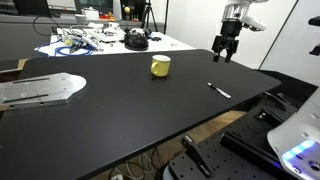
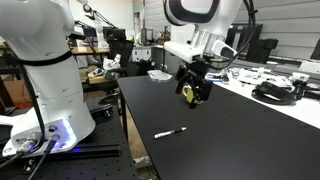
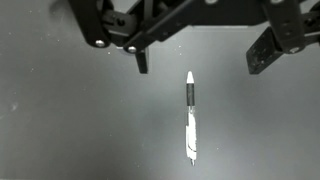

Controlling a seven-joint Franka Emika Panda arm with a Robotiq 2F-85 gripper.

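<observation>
A white pen with a dark grip (image 3: 191, 125) lies flat on the black table, below the fingers in the wrist view; it also shows as a small white pen (image 1: 219, 90) near the table's right side. My gripper stands open, its two fingers wide apart and nothing between them. In exterior view 1 the gripper (image 1: 225, 53) hangs above the table, beyond the pen. A yellow mug (image 1: 160, 66) stands upright to the left of it. From exterior view 2 the mug (image 2: 187, 94) is partly hidden behind the gripper.
A light grey metal plate (image 1: 40, 90) lies on the left of the table (image 1: 120, 120). Blue and white cables (image 1: 75, 38) are heaped behind the far edge. Much of the middle of the table is clear.
</observation>
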